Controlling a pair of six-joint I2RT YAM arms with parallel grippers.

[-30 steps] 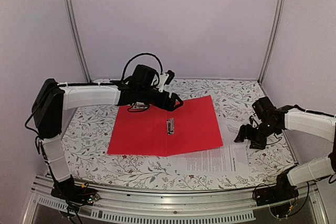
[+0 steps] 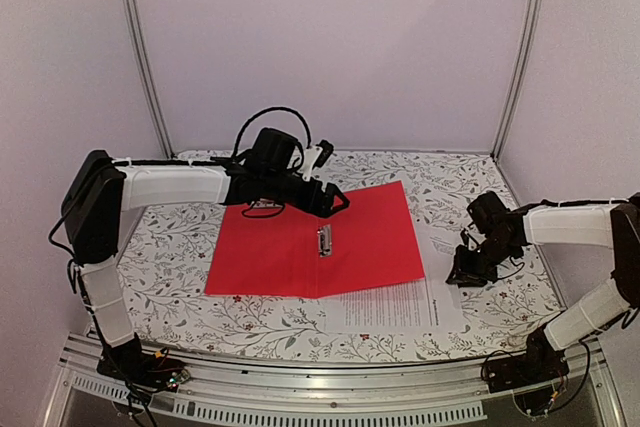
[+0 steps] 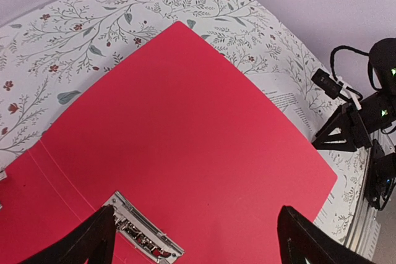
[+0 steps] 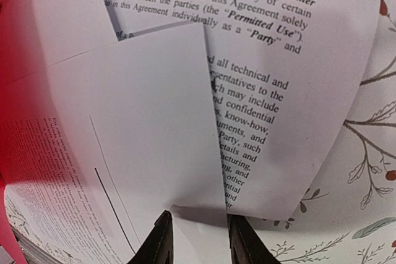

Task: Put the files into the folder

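An open red folder (image 2: 370,232) with a metal clip (image 2: 325,240) lies mid-table; printed sheets (image 2: 385,309) lie beside and partly under its right side. My left gripper (image 2: 329,199) hangs open over the folder, its fingers framing the clip in the left wrist view. My right gripper is down at the sheets, fingers apart at the edge of a white sheet (image 4: 154,122), which is slightly raised or creased between them; whether it grips the paper is unclear.
The floral table (image 2: 170,262) is clear at left and back. Pale walls surround it, with a metal rail (image 2: 330,382) along the front edge.
My right gripper has moved slightly down and to the left, and the sheet edge beside it appears shifted a little. My left arm is nearly still.
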